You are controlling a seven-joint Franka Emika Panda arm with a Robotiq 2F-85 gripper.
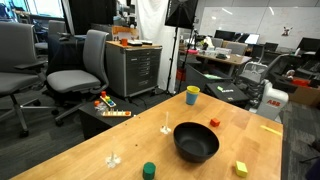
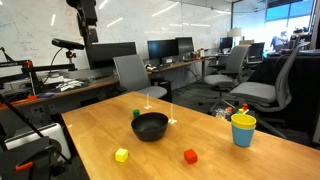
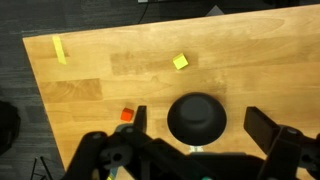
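Note:
High above the table, my gripper stands open, its two fingers spread wide with nothing held between them. The wrist view looks down on a black bowl (image 3: 197,119) that shows in the gap, well below the fingers. Farther from the gripper lies a yellow block (image 3: 180,61), and a red block (image 3: 127,115) is near the left finger. In the second exterior view the gripper (image 2: 70,55) hangs at the upper left, clear of everything on the table.
A green cylinder (image 1: 149,171) stands beside the bowl. At the table's far end is a blue and yellow cup (image 1: 192,95). Thin white stands (image 1: 166,125) rise from the tabletop. Yellow tape (image 3: 59,49) marks one corner. Bare wood lies between the objects.

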